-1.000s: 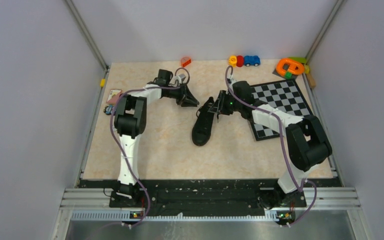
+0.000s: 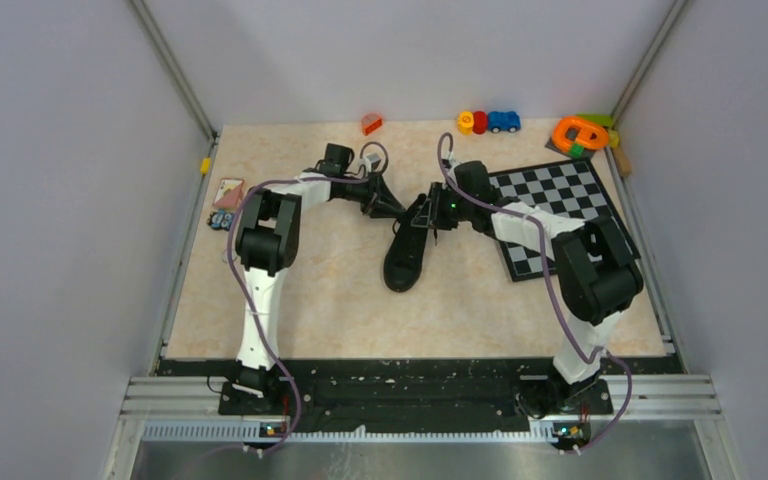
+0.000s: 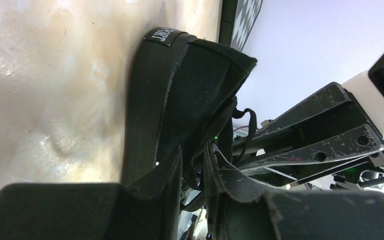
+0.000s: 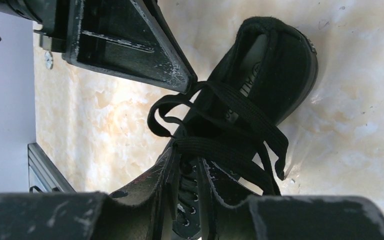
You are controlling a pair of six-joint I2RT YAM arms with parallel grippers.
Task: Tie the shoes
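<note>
A black shoe (image 2: 403,260) lies mid-table, its heel toward the back. My left gripper (image 2: 390,210) reaches its heel end from the left; in the left wrist view its fingertips (image 3: 211,155) are slightly apart beside the laces. My right gripper (image 2: 427,215) is over the shoe from the right; in the right wrist view its fingertips are a little apart at the loose laces (image 4: 245,107), which loop over the opening. Both grippers are part open; whether a lace sits between either pair of fingers is unclear.
A chessboard (image 2: 550,190) lies right of the shoe. Toy blocks (image 2: 479,123) and an orange toy (image 2: 572,133) stand along the back, small items (image 2: 228,195) at the left edge. The front middle of the table is clear.
My left gripper has moved right and slightly forward to the shoe's heel end. My right arm has shifted slightly left, its gripper staying over the shoe. The shoe looks unmoved.
</note>
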